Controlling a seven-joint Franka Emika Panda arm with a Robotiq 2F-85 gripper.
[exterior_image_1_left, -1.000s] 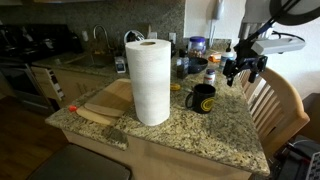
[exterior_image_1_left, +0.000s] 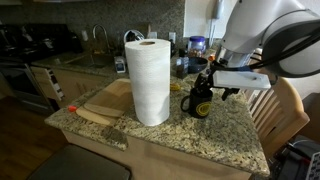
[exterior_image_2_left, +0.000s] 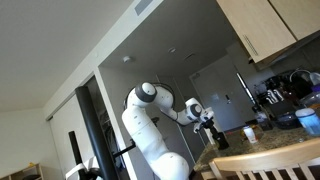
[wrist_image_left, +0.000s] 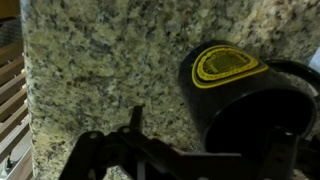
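Note:
A black mug (exterior_image_1_left: 198, 106) with a yellow emblem stands on the granite counter, its handle toward the paper towel roll. My gripper (exterior_image_1_left: 216, 84) is low at the mug's upper right side, overlapping its rim in this view. In the wrist view the mug (wrist_image_left: 215, 92) fills the right half, with its opening toward the bottom. There the gripper's dark fingers (wrist_image_left: 135, 122) are spread apart, one left of the mug and the other over its dark opening. Whether either finger touches the mug cannot be made out.
A paper towel roll (exterior_image_1_left: 150, 85) stands left of the mug, with a wooden cutting board (exterior_image_1_left: 112, 98) beyond it. Jars and containers (exterior_image_1_left: 196, 47) crowd the counter's back. A wooden chair (exterior_image_1_left: 286, 112) stands at the right edge. The counter's front right is bare.
My gripper has come left and down from the right side to the mug, and the arm now reaches farther into view. The mug has shifted slightly left and toward the counter's front.

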